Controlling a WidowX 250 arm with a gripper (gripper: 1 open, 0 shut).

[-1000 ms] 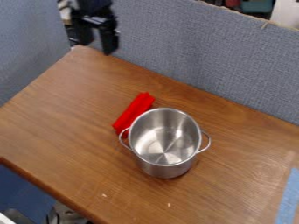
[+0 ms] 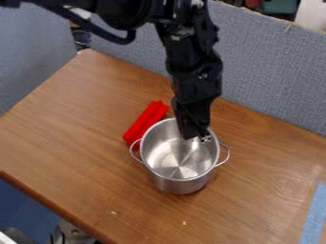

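A steel pot (image 2: 178, 170) with two wire handles stands on the wooden table (image 2: 76, 143). Just left of it and behind lies a red elongated object (image 2: 147, 119). My black gripper (image 2: 197, 133) reaches down over the back of the pot, its tips at or inside the rim. Whether it is open or shut, or touches the pot, I cannot tell.
Grey padded walls (image 2: 268, 81) border the table at the back and left. The table's left part is clear, and a blue strip (image 2: 314, 214) lies along the right edge.
My arm has swung from the back left toward the right and come down over the pot. The pot and red object appear unmoved.
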